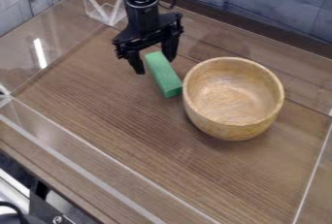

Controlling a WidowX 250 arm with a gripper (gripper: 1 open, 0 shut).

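A green rectangular block (pixel 162 78) lies on the wooden table, just left of a large tan wooden bowl (pixel 231 100). The black gripper (pixel 146 49) hangs over the block's far end, its two fingers spread apart, one to the left and one to the right. Whether it touches the block is unclear.
The bare table (pixel 91 141) is clear to the left and in front. A clear plastic item sits at the left edge, partly seen. A dark round object shows at the bottom left corner.
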